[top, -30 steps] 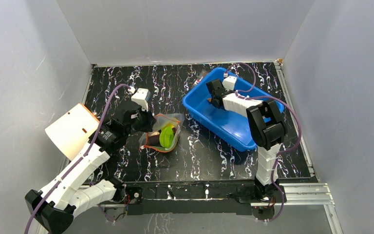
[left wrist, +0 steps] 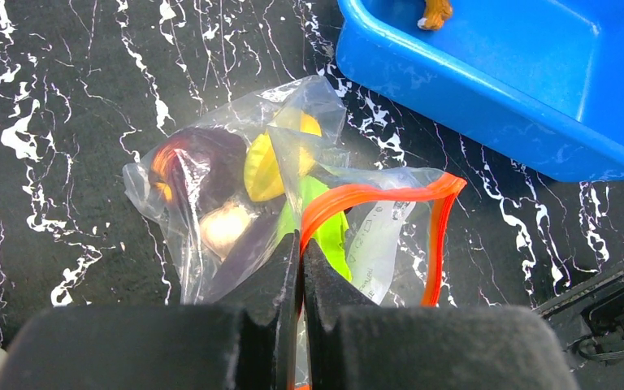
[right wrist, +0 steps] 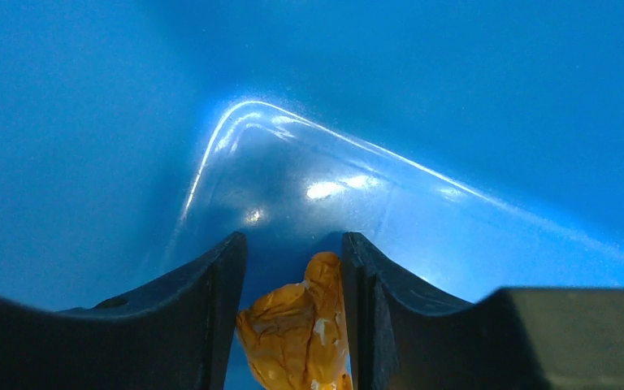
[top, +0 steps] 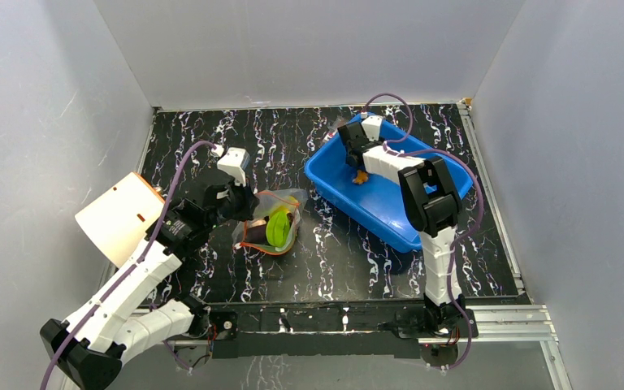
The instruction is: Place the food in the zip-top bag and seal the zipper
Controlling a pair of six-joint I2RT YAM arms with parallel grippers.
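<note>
The zip bag (top: 284, 240) with orange zipper (left wrist: 374, 193) lies on the table holding food: a yellow piece (left wrist: 264, 166), a green one (left wrist: 333, 244), a dark purple one and a pale one. My left gripper is shut at the bag's zipper edge; any film between its fingers is hard to make out. In the blue bin, my right gripper stands part open, an orange-brown crinkled food piece (right wrist: 292, 337) between and below its fingers, also visible in the top view (top: 360, 177).
The blue bin (top: 349, 213) fills the right of the table. A tan board (top: 114, 215) leans at the left. A small packet (top: 333, 127) lies behind the bin. Bare table lies in front of the bag.
My right arm has shifted toward the back and slightly left within the bin, uncovering more of the orange food in the top view. The left arm and bag are unchanged.
</note>
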